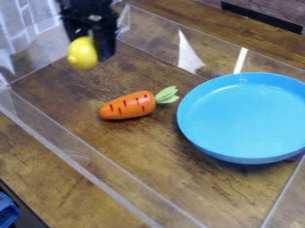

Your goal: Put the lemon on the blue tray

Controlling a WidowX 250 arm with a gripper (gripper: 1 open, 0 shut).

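Observation:
A yellow lemon [82,53] hangs in the air at the upper left, blurred by motion. My dark gripper [88,44] is shut on it, with the fingers partly hidden behind the fruit. To the right, the round blue tray [188,114] lies on the wooden surface, empty. A wide gap separates the lemon from the tray.
An orange toy carrot [128,105] with green leaves lies between the lemon and the tray, close to the tray's left rim. Clear walls [89,169] border the wooden floor [143,156]. A blue object [7,212] shows at the lower left corner.

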